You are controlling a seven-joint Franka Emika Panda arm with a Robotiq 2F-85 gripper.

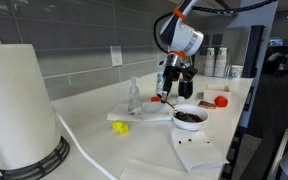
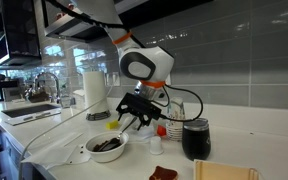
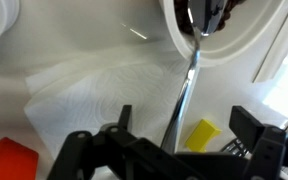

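A white bowl (image 1: 190,117) with dark brown contents stands on the counter. A spoon rests in it, and its metal handle (image 3: 185,98) slants out over the rim. My gripper is open, and in the wrist view the handle's end reaches into the space between its fingers. In exterior view 1 the gripper (image 1: 173,95) hangs just behind the bowl, by the upper end of the handle. Whether either finger touches the handle I cannot tell.
A yellow object (image 1: 120,127) and a clear bottle (image 1: 134,98) stand left of the bowl. White paper (image 1: 198,152) lies in front. Farther back are a wooden tray (image 1: 212,95) and a red object (image 1: 221,101). A paper towel roll (image 1: 22,100) fills the left.
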